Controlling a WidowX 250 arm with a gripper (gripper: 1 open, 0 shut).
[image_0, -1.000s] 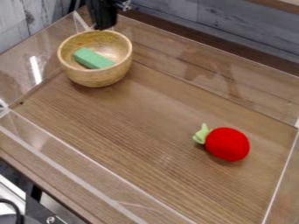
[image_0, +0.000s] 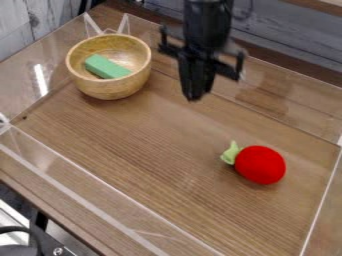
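Note:
The black gripper (image_0: 201, 65) hangs over the middle back of the wooden table, to the right of the bowl; its fingers are blurred, and I cannot see anything held between them. A wooden bowl (image_0: 132, 88) at the upper left holds a green block (image_0: 104, 66). A red object with a green top (image_0: 261, 165), like a toy vegetable, lies on the right part of the table.
The front and middle of the table are bare. The table's left edge shows at the lower left, with a dark gap and cables beyond it. A pale wall stands along the back.
The gripper has moved right, from above the bowl to over the middle of the table, and somewhat lower. The bowl, green block and red object have stayed in place.

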